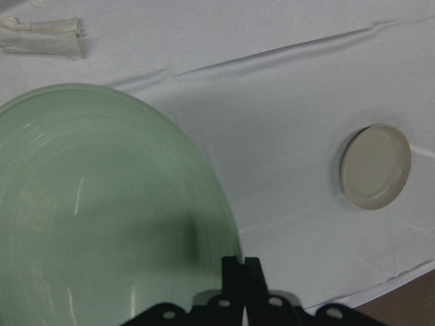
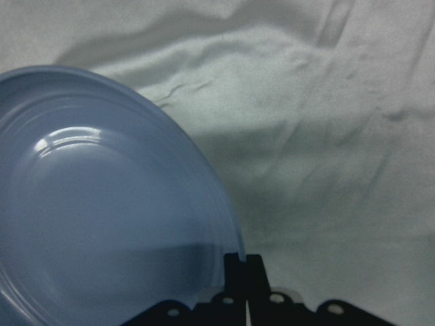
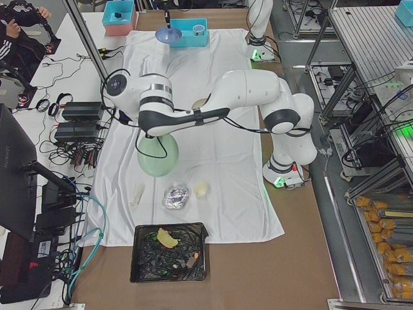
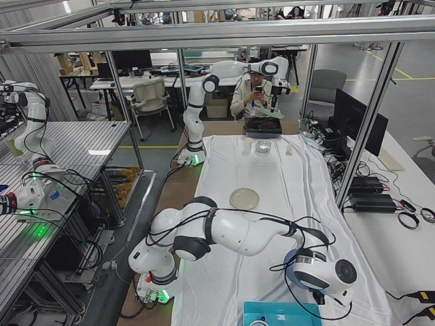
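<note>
A green plate [image 3: 157, 161] hangs over the cloth; my left gripper is shut on its rim. A blue plate [image 2: 109, 190] is held at its rim by my right gripper, which is shut on it. In the left camera view the blue plate [image 3: 168, 36] is at the far end by a teal bin [image 3: 190, 40]. A beige plate [image 1: 374, 166] lies on the cloth [image 1: 285, 102], apart from the green plate.
A black tray [image 3: 139, 255] with a yellow piece stands at the near end. A foil bowl [image 3: 175, 197], a pale cup [image 3: 201, 188] and a wrapped item [image 3: 137, 194] lie beside it on the cloth.
</note>
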